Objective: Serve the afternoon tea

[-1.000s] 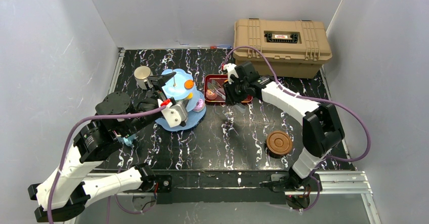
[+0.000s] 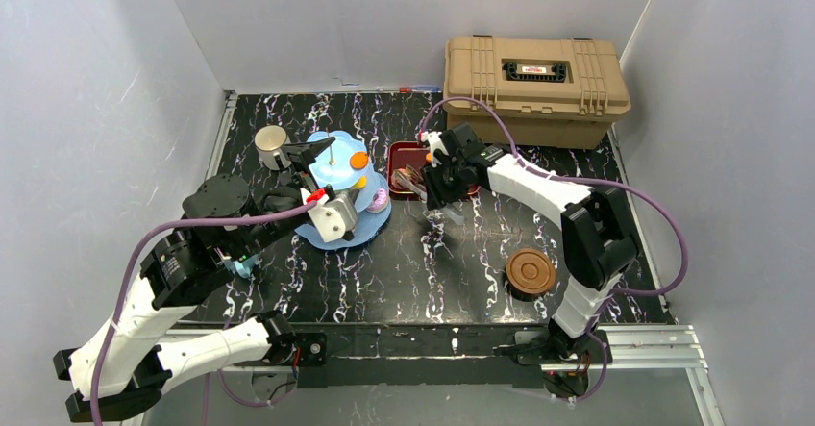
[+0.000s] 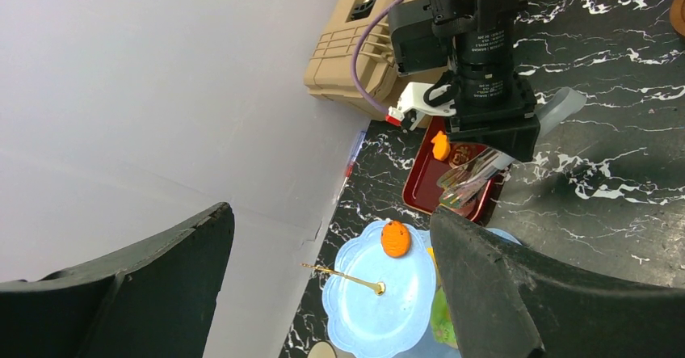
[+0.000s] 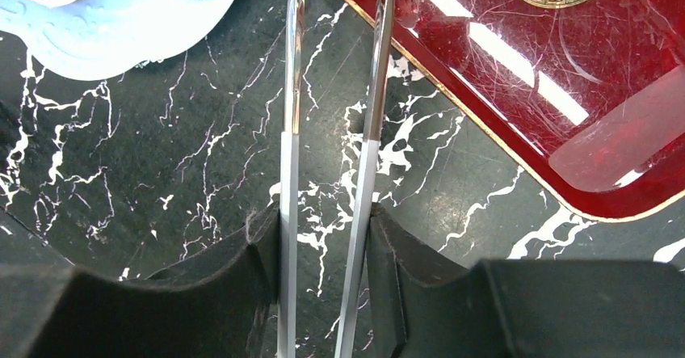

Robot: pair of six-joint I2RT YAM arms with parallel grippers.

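Observation:
My right gripper is shut on tongs (image 4: 288, 164), whose two pale handles run side by side between its fingers. Fork-like tips (image 3: 464, 182) of the tongs reach over the red tray (image 4: 493, 120); whether they hold anything I cannot tell. Inside the tray sit a small orange piece (image 3: 440, 146) and a brown piece (image 3: 461, 153). Open and empty, my left gripper hovers above the blue tiered stand (image 2: 370, 226). An orange sweet (image 3: 396, 239) rests on the stand's upper plate (image 3: 363, 317), near a gold post (image 3: 355, 279).
A beige mug (image 2: 272, 144) stands left of the stand. The brown round lid (image 2: 530, 272) is at the front right, and a tan case (image 2: 533, 80) fills the back right. Front-centre marble is clear.
My right gripper has shifted slightly to the left and forward with the tongs, so their tips sit nearer the tray's front left side. The left arm looks still.

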